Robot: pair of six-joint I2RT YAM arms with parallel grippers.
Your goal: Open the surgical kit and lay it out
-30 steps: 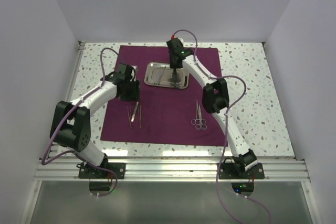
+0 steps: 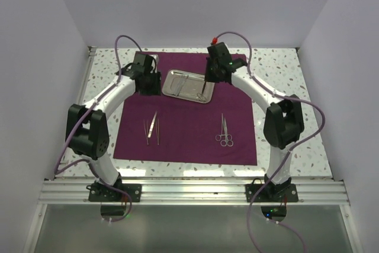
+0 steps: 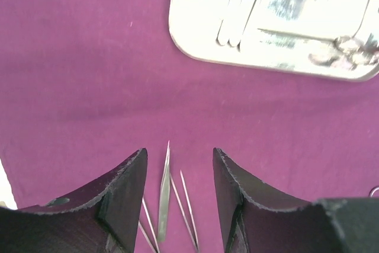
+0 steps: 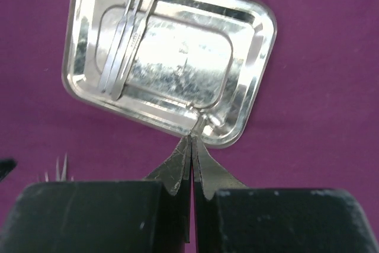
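The metal tray (image 2: 188, 98) lies on the purple cloth (image 2: 183, 128), with long flat tweezers (image 4: 124, 48) in its left part. Over the tray's front right corner hangs my right gripper, its fingertips closed with a small ring-handled metal instrument held between them. Shiny shapes under them may be reflections; I cannot tell. My left gripper is open above the cloth, left of the tray, fingers apart and empty. A scalpel (image 2: 153, 125) and thin slender instruments (image 2: 158, 132) lie in front of it. Two ring-handled instruments (image 2: 224, 137) rest at the front right.
The speckled table (image 2: 287, 146) shows bare on the right of the cloth. Cloth between the scalpel group and the ring-handled instruments is free. Grey walls (image 2: 349, 57) close in the sides and back.
My right gripper has moved right, from over the tray's inside to its right end. The left gripper has shifted a little back and right. Tray and laid-out instruments stay where they were.
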